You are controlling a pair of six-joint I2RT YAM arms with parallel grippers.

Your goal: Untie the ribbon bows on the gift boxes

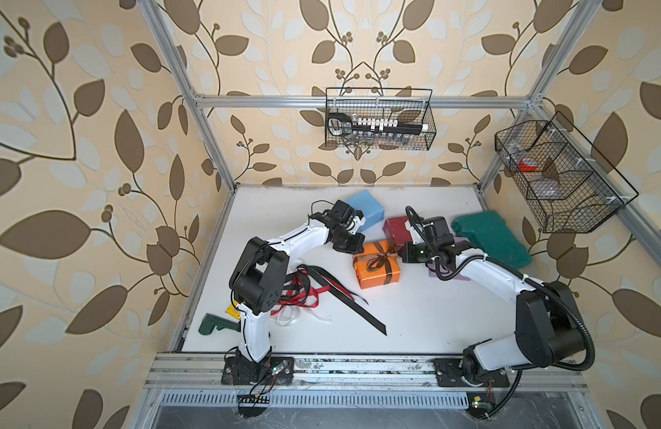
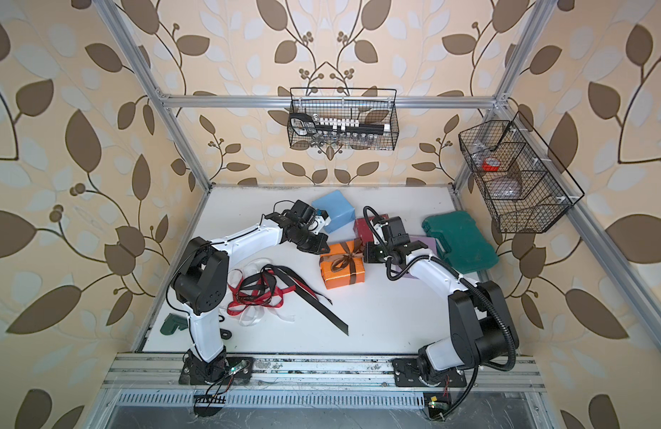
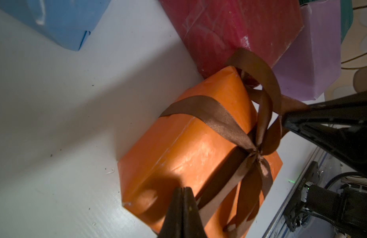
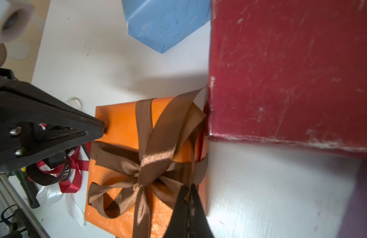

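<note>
The orange gift box [image 4: 112, 123] carries brown ribbon tied in a bow [image 4: 139, 178], its knot still gathered on top. My left gripper is shut over the box's left part, nothing between its fingers. Just right of those fingers, outside them, a brown ribbon tail [image 3: 221, 194] runs to the knot [image 3: 256, 152]. On the box's right side, my right gripper is shut on brown ribbon, which stretches from the bow to its tips in both wrist views.
A red box [image 4: 286, 75] touches or nearly touches the orange one's back right corner. Blue [image 1: 366, 207], purple [image 3: 310, 51] and green [image 1: 491, 239] boxes stand around it. Loose ribbons [image 2: 262, 289] lie at left. The table in front of the orange box is bare except for the end of a black ribbon.
</note>
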